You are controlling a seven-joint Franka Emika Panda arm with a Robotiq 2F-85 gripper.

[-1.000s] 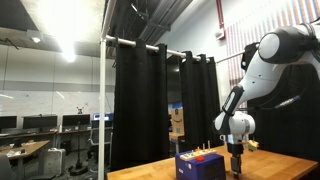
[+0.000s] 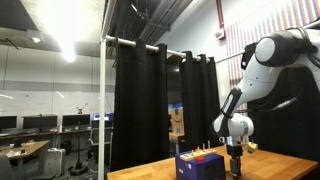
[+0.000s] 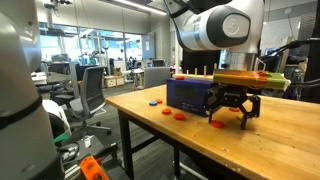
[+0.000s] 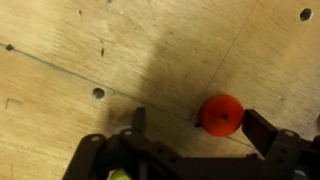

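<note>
A round red piece (image 4: 221, 115) lies on the wooden table between the two fingers in the wrist view, much closer to the right finger (image 4: 258, 127) than to the left finger (image 4: 138, 120). My gripper is open, its fingers spread wide and nothing held. In exterior view 2 the gripper (image 3: 232, 112) hangs low over the table, with a red piece (image 3: 217, 124) on the wood below one of its fingers. Seen from exterior view 1, the gripper (image 2: 236, 165) is down near the tabletop, and any piece under it is too small to make out.
A dark blue box (image 3: 185, 93) stands behind and left of the gripper, with small coloured things on top. More red pieces (image 3: 180, 117) and a blue piece (image 3: 155, 102) are scattered near the table's left edge. Bare wood (image 3: 285, 135) lies open to the right.
The arm's wrist sits slightly lower than a second ago. The box looks unmoved.
</note>
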